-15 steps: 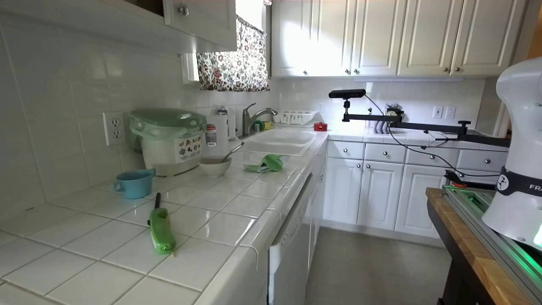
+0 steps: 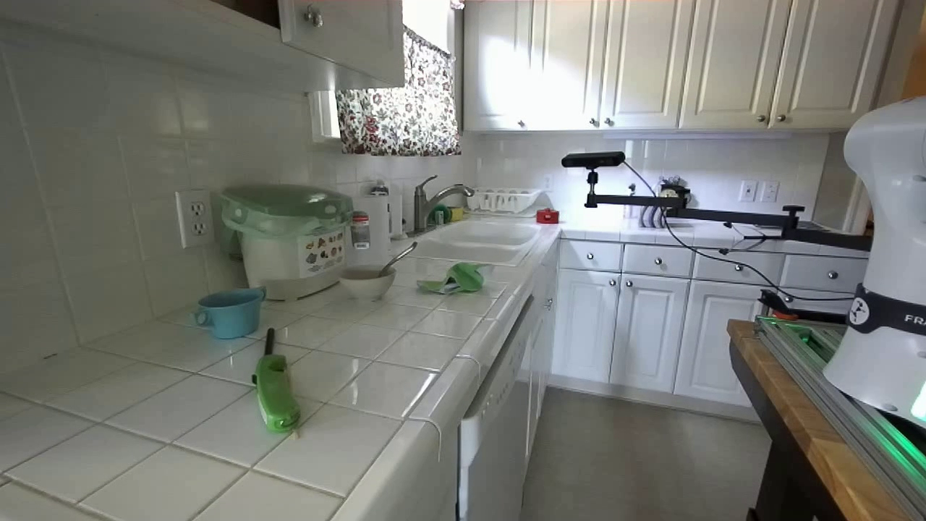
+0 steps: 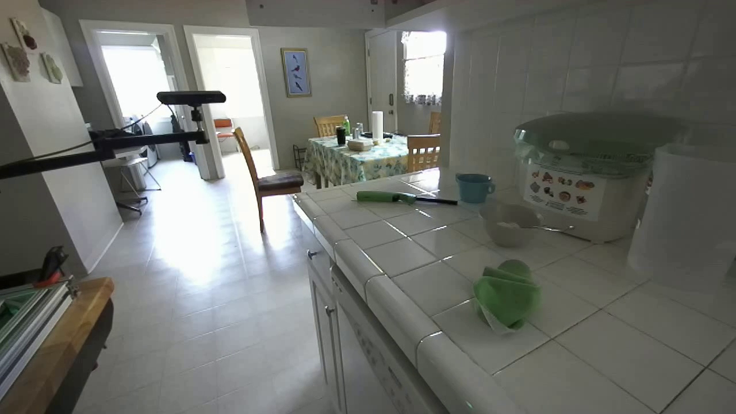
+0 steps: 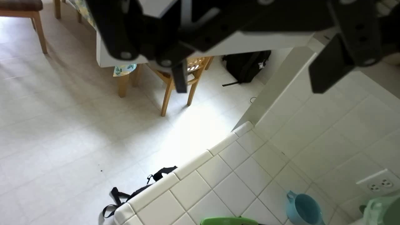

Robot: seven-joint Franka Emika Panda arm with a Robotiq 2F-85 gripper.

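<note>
In the wrist view my gripper is open, its two dark fingers wide apart with nothing between them. It is held above and away from the counter [image 4: 225,180]. At the bottom edge of that view a green lighter [image 4: 221,221] is partly cut off, beside a light blue cup [image 4: 306,210]. Exterior view 1 shows the lighter [image 2: 275,395] lying on the tiles, its black nozzle toward the cup [image 2: 231,314]. A bowl [image 2: 367,284] with a spoon stands farther back, near a crumpled green cloth [image 2: 464,278]. Neither exterior view shows the gripper.
A lidded plastic container [image 2: 291,252] stands against the wall, with the sink [image 2: 486,233] beyond. The front counter tiles are mostly clear. A camera boom [image 2: 729,215] sticks out from the right, above the floor. Chairs and a table [image 3: 321,155] stand past the counter's end.
The white arm at the right edge of exterior view 1 has shifted very slightly left. The objects on the counter have not moved.
</note>
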